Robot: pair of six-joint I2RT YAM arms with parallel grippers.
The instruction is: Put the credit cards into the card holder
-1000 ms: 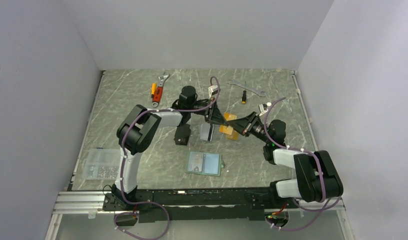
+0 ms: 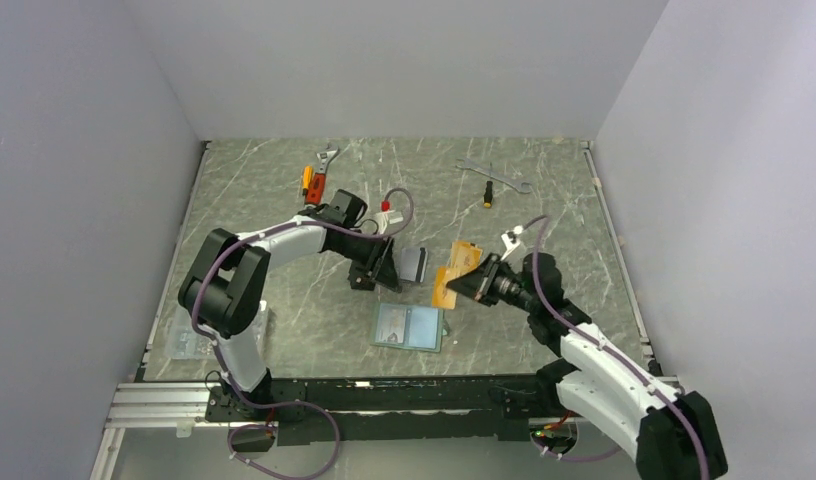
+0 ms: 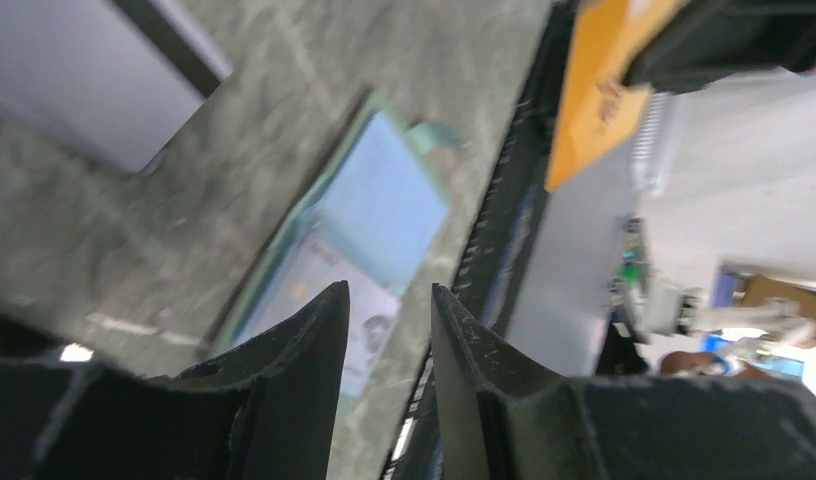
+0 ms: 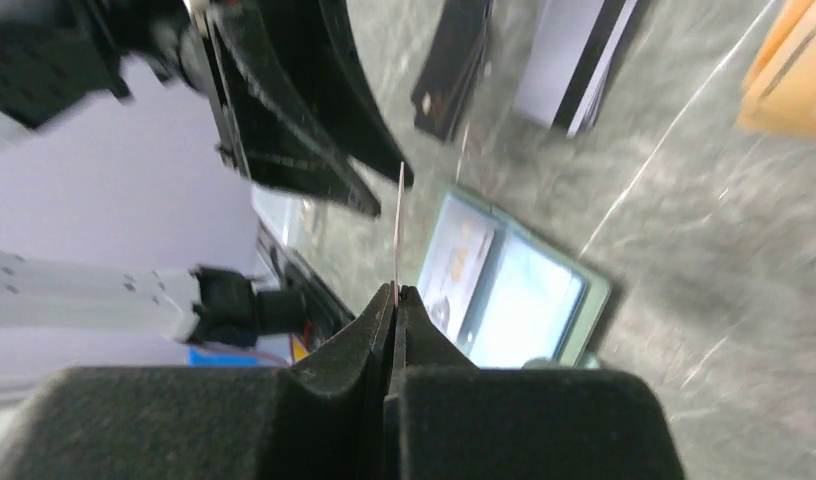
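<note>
My right gripper is shut on an orange credit card, which appears edge-on as a thin line in the right wrist view. In the top view this card hangs just right of the grey card stack. The card holder (image 2: 424, 328) lies spread flat near the front edge, below both grippers; one half is plain pale blue, the other shows a whitish panel (image 4: 457, 275). My left gripper is open and empty, pointing down over the table to the upper left of the holder. Other orange cards (image 2: 468, 254) lie behind the held one.
Grey-white cards with a black stripe (image 4: 574, 60) and black cards (image 4: 451, 65) lie behind the holder. A wrench (image 2: 494, 175), a screwdriver (image 2: 488, 193) and a red-handled adjustable wrench (image 2: 317, 187) are far back. A clear parts box (image 2: 189, 335) sits front left. Table right of the holder is bare.
The left gripper has drawn away from the orange card, left and toward the front. Holding the card, the right gripper has moved left and forward, closer to the holder.
</note>
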